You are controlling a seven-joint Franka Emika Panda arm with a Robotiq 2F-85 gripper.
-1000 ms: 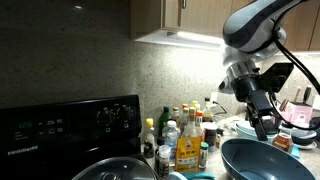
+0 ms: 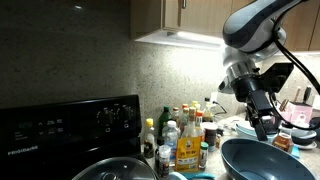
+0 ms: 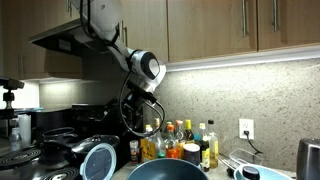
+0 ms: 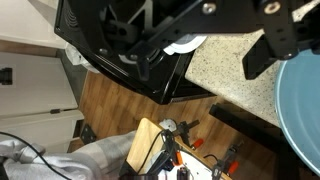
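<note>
My gripper stands open in the wrist view, its two dark fingers wide apart. Only speckled countertop point(image 4: 210, 75) shows between them, with part of a white round item point(image 4: 185, 45) near the left finger. In exterior view 1 the gripper point(image 2: 263, 128) points down just above or in front of a large dark blue bowl point(image 2: 265, 160); the depth between them is hard to judge. The same bowl point(image 3: 165, 171) fills the lower middle of exterior view 2. At the right edge of the wrist view is a blue round vessel point(image 4: 300, 105), partly cut off.
Several bottles point(image 2: 188, 150) stand along the back wall beside the black stove point(image 2: 70, 130). A pan with a glass lid point(image 3: 98, 162) sits near the stove. Cabinets point(image 3: 200, 35) hang above. Past the counter's edge, a wooden board point(image 4: 145, 140) and tools show below.
</note>
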